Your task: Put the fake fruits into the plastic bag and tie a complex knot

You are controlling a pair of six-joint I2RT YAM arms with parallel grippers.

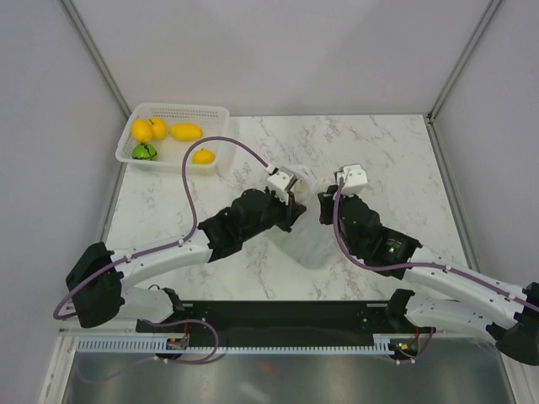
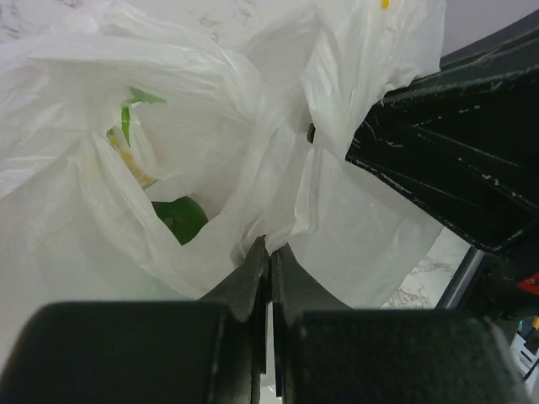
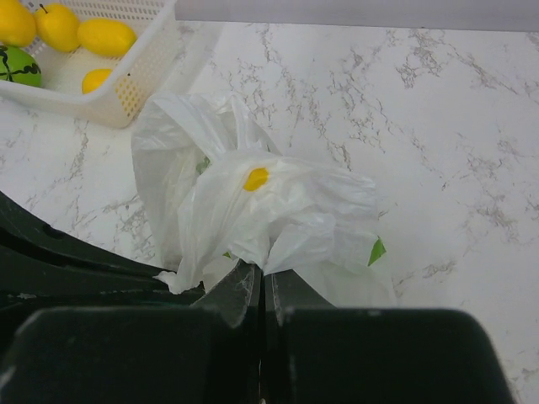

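Observation:
The white plastic bag point(image 1: 299, 240) sits mid-table between both arms, green and yellow showing through it in the wrist views. My left gripper point(image 1: 289, 215) is shut on a gathered fold of the bag point(image 2: 206, 93), beside the other arm. My right gripper point(image 1: 327, 206) is shut on the bag's bunched plastic point(image 3: 278, 202), which rises over its fingertips. The left gripper's black body shows at the lower left of the right wrist view, close to the right gripper.
A white basket point(image 1: 215, 168) at the back left holds several yellow fruits point(image 1: 185, 131) and a green one point(image 1: 144, 151). The table point(image 1: 387, 151) is clear at the back right and on the left front.

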